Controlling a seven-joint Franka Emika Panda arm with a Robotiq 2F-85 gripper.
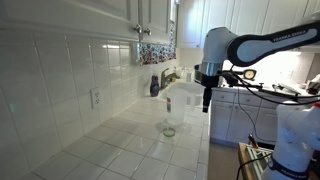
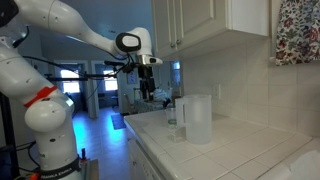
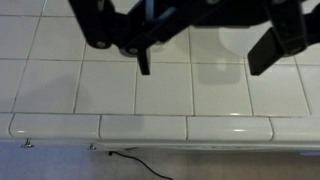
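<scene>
A tall white pitcher (image 1: 184,106) stands upright on the tiled counter. In exterior view 2 the same white pitcher (image 2: 198,120) is in front of a small clear vessel (image 2: 171,112), which sits close to it. My gripper (image 1: 207,99) is above the counter near its front edge, on the pitcher's right in exterior view 1. In the wrist view the gripper is open, its two dark fingers (image 3: 143,62) wide apart over white tiles. Pale rounded shapes show at the top between them, partly hidden by the gripper; I cannot tell whether they touch it.
The tiled counter (image 1: 110,151) has broad free room on its left. Upper cabinets (image 2: 225,23) overhang it. A dark bottle (image 1: 154,86) stands near the faucet at the back. A loose black cable (image 3: 140,161) lies below the counter's front edge.
</scene>
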